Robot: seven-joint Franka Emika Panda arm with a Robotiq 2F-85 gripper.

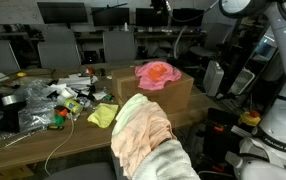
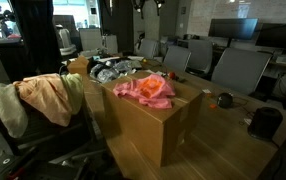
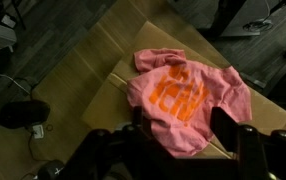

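Note:
A pink cloth with an orange patch [image 1: 157, 75] lies bunched on top of the brown cardboard box [image 1: 173, 97]. In exterior view 2 the same cloth [image 2: 146, 91] is spread over the box top, one fold hanging slightly past the near edge. High above it, at the top of exterior view 1, is my gripper [image 1: 160, 6]. Looking down in the wrist view, the gripper has its dark fingers apart, and the cloth [image 3: 188, 98] lies well below them on the box, clear of the fingers.
Left of the box, the table holds a yellow cloth [image 1: 103, 115], tools and plastic bags [image 1: 33, 115]. Light and peach cloths [image 1: 143, 135] drape over a chair in front. Office chairs [image 2: 241, 74] and monitors stand behind. The table right of the box has some free room.

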